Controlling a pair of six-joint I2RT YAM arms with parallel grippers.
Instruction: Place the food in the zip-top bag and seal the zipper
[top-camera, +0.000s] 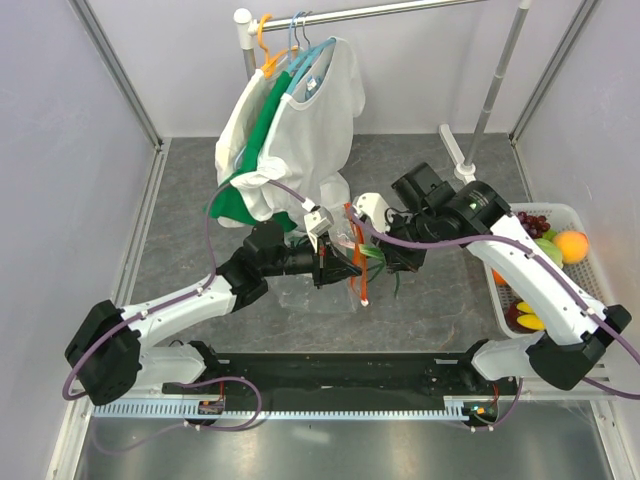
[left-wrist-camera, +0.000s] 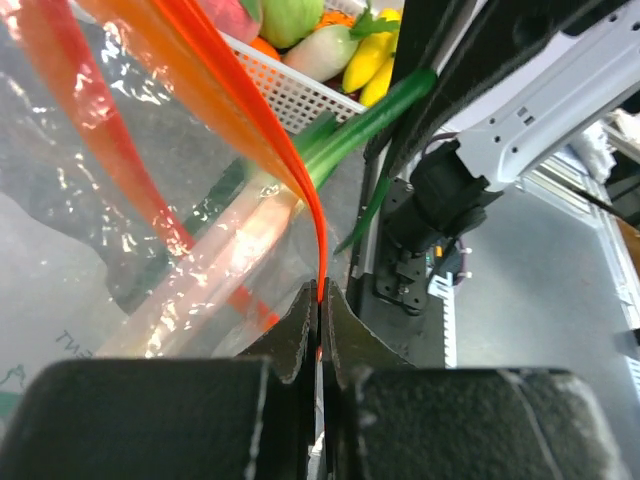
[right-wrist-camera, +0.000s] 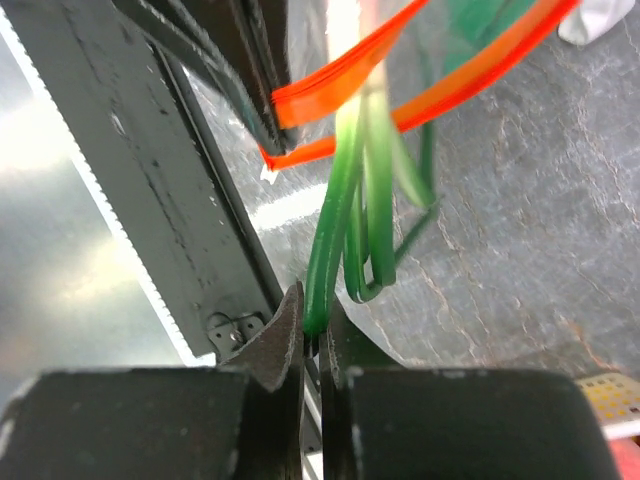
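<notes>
The clear zip top bag (left-wrist-camera: 110, 250) hangs between my grippers, its orange zipper strip (left-wrist-camera: 240, 90) running down to my left gripper, shut on it. Green onions (right-wrist-camera: 350, 190) with pale stems reach into the bag; my right gripper is shut on their green leaves. In the top view both grippers face each other over the mid-floor, the orange strip (top-camera: 360, 255) between them.
A white basket of fruit and vegetables (top-camera: 570, 250) stands at the right. A rail with hanging shirts (top-camera: 310, 120) is close behind the grippers. The grey floor is bare at the left.
</notes>
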